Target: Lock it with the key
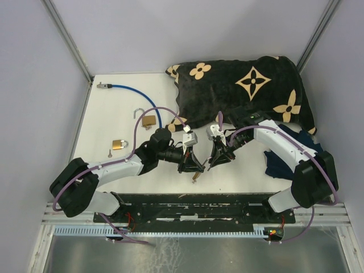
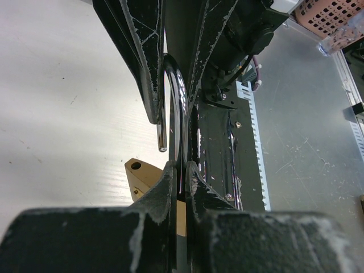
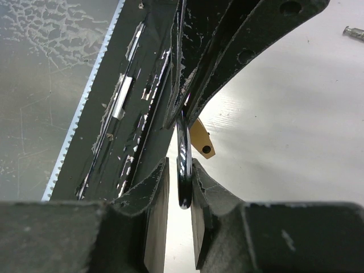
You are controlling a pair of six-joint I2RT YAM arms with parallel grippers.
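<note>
A silver U-shaped shackle (image 2: 180, 102) stands upright in my left gripper, whose fingers are shut on one leg. The other leg hangs free. My right gripper is part open around the shackle, seen end-on as a bright bar (image 3: 183, 170); whether its pads touch it I cannot tell. Behind the shackle lies a brass lock body, partly hidden by the fingers; in the right wrist view it (image 3: 202, 140) sits beyond the left gripper. Both grippers meet over the front middle of the white table (image 1: 108, 170).
At the left lie another padlock (image 1: 119, 144), a small key (image 1: 110, 153), a brown lock body (image 1: 149, 120), a shackle (image 1: 138, 111) and a blue cable lock (image 1: 133, 90). A black patterned cushion (image 1: 233, 79) fills the back; a dark cloth (image 1: 278, 168) lies right.
</note>
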